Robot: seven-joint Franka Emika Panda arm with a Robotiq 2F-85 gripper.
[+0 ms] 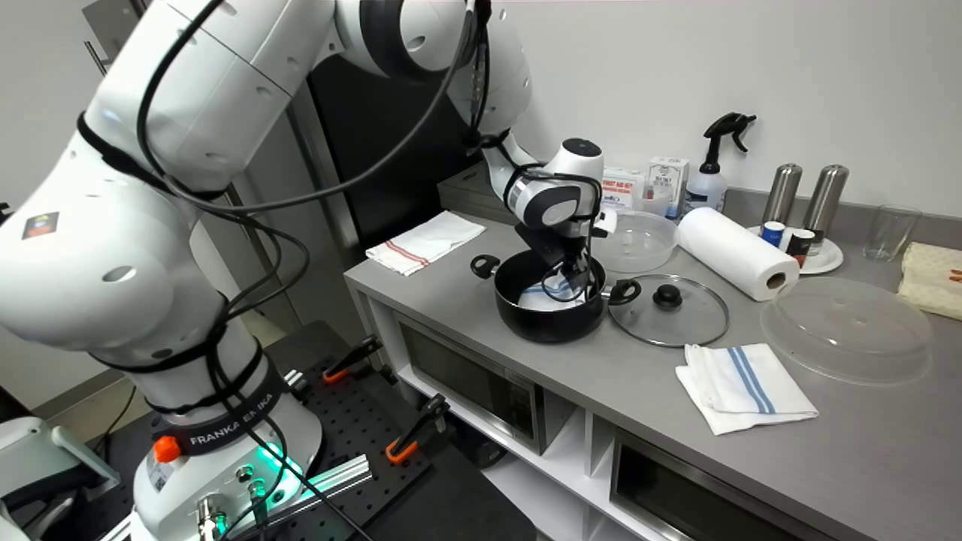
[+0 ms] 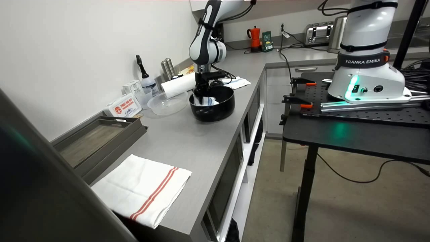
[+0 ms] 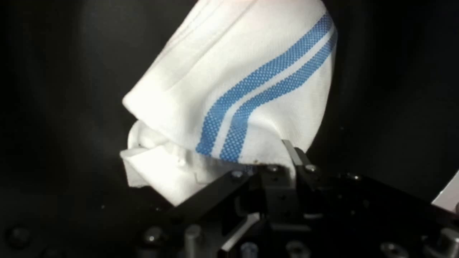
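A white cloth with blue stripes (image 3: 266, 86) lies bunched inside the black pot (image 1: 550, 323). My gripper reaches down into the pot and is shut on a fold of that cloth, which passes between its fingers. From the other side, the gripper (image 2: 200, 96) shows near the pot's wall, with part of the cloth (image 2: 208, 101) beside it. The pot stands on the counter, and its rim hides part of the fingers in both exterior views.
Right of the pot lies a glass lid (image 1: 669, 311), close to its handle. A second blue-striped cloth (image 1: 746, 388), a paper towel roll (image 1: 737, 252) and a clear plastic cover (image 1: 848, 329) lie farther right. A red-striped towel (image 1: 425, 242) rests at the left.
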